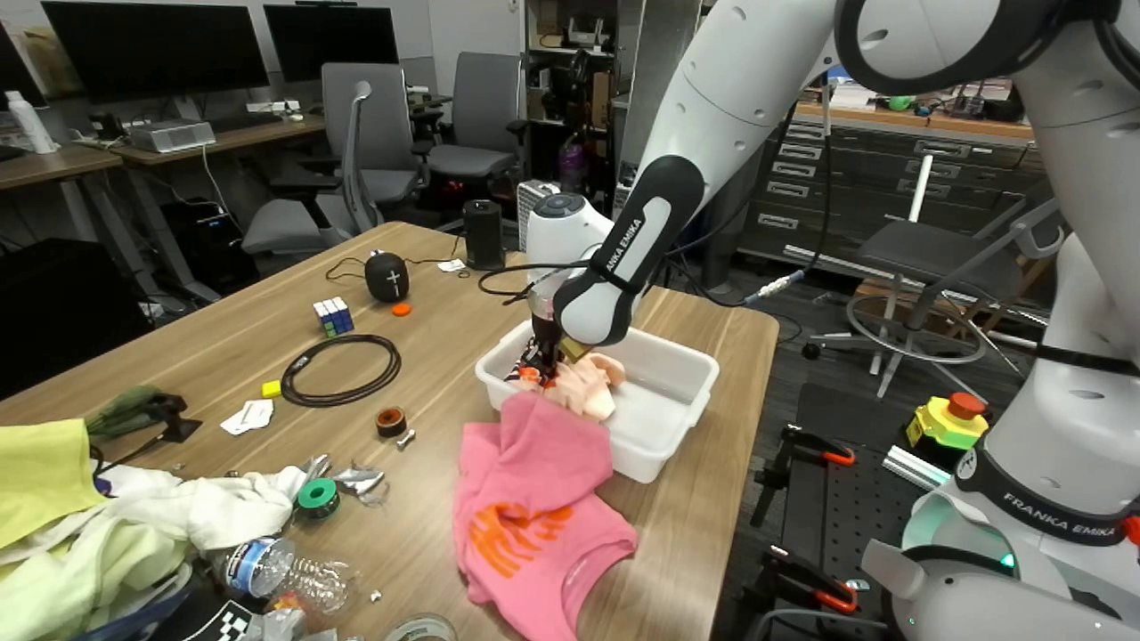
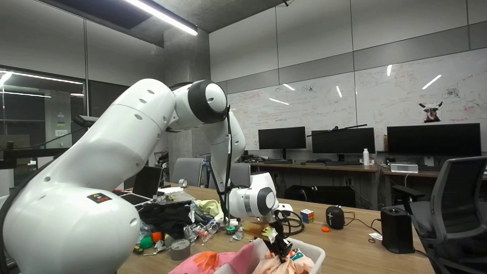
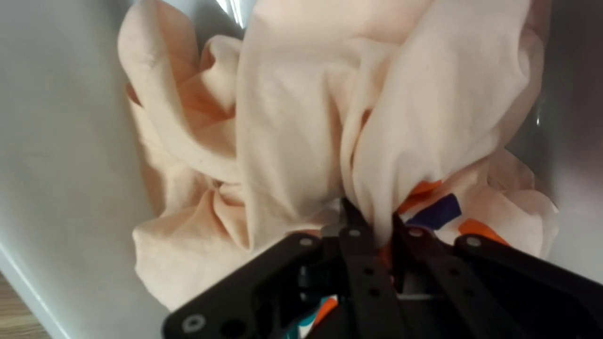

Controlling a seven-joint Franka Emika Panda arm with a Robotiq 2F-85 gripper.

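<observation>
Inside the white bin (image 1: 654,459) lies a crumpled peach cloth (image 1: 582,386) with orange, blue and teal print. My gripper reaches down into the bin and is shut on a gathered fold of this peach cloth (image 3: 299,124). The pinched fold runs between the dark fingers in the wrist view. Most of the cloth still rests in the bin. A pink shirt (image 1: 534,502) with orange lettering lies on the table, one end draped against the bin's near edge.
A coiled black cable (image 1: 342,372), a puzzle cube (image 1: 333,316) and a small round speaker (image 1: 386,277) stand left of the bin. Clothes and a clear plastic bottle (image 1: 283,572) crowd the table's near left. The bin's right half is empty.
</observation>
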